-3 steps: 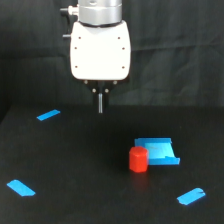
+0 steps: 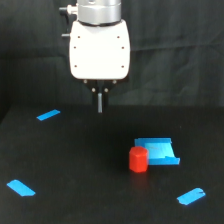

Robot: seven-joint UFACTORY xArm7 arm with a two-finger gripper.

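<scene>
My gripper (image 2: 100, 102) hangs above the back middle of the black table, pointing down. Its fingers look thin and close together, with nothing visible between them, though at this size I cannot tell how far apart they stand. To the front right and well away from it is a red block or cylinder (image 2: 138, 160), upright on the table. A blue tray or marked patch (image 2: 162, 150) lies directly behind and to the right of the red piece, which hides part of its front left edge.
Flat blue strips lie on the table: one at the back left (image 2: 48, 115), one at the front left (image 2: 20, 188) and one at the front right (image 2: 191, 196). The front middle of the table is clear. A dark curtain (image 2: 170, 60) hangs behind.
</scene>
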